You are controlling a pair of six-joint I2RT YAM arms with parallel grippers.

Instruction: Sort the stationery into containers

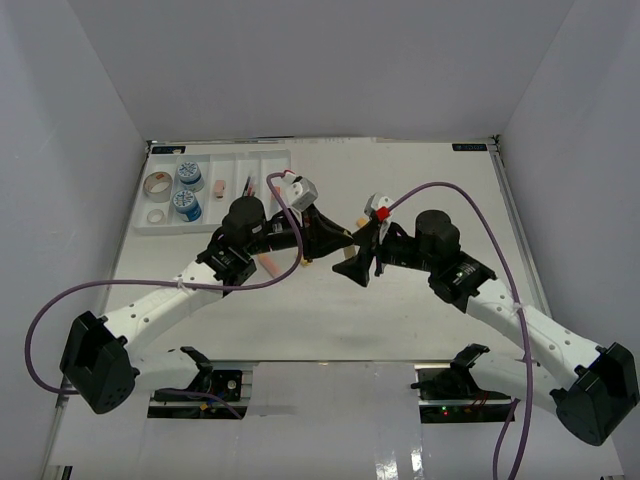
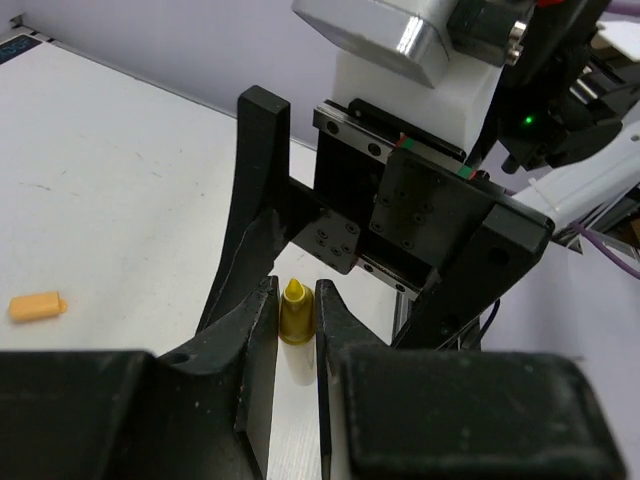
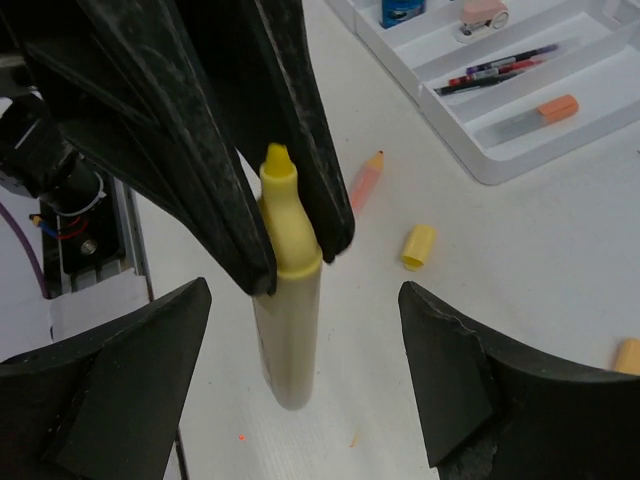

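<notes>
My left gripper is shut on a yellow-tipped, pale-bodied marker (image 3: 290,335), gripping it near its bare tip. The marker hangs tip up above the middle of the table. My right gripper faces it with its fingers apart on either side of the marker's body; no contact shows. A yellow cap (image 3: 418,246) lies on the table below. Near it is a pink marker (image 3: 367,180) with an orange tip. A small orange piece (image 2: 37,306) lies farther off. At the back left, the white tray (image 1: 212,228) has several compartments.
Tape (image 1: 158,186), blue-and-white jars (image 1: 187,205), a pink item (image 1: 219,188) and pens (image 3: 500,68) occupy the tray, along with an orange-capped marker (image 3: 530,120). Both grippers are very close together at table centre. The table's right half is largely clear.
</notes>
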